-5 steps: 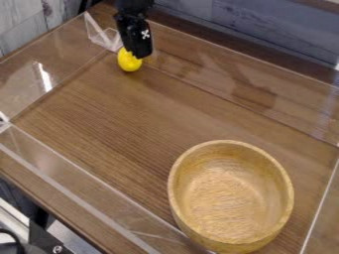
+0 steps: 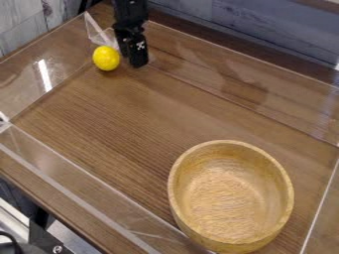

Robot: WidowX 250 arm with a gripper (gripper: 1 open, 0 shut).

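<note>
A small yellow object (image 2: 106,58), rounded like a lemon or ball, lies on the wooden surface at the upper left. My black gripper (image 2: 133,53) hangs from the top of the view just to the right of it, open, with its lower end near the surface. Whether it touches the yellow object is hard to tell at this size.
A large round tan wooden bowl (image 2: 229,193) stands at the lower right. A pale translucent piece (image 2: 99,32) is beside the arm at the upper left. The middle and upper right of the wooden surface (image 2: 185,114) are clear, bounded by walls at the back and left.
The yellow object has moved left from below the gripper to its left side. The gripper has shifted slightly, most recently a little to the left.
</note>
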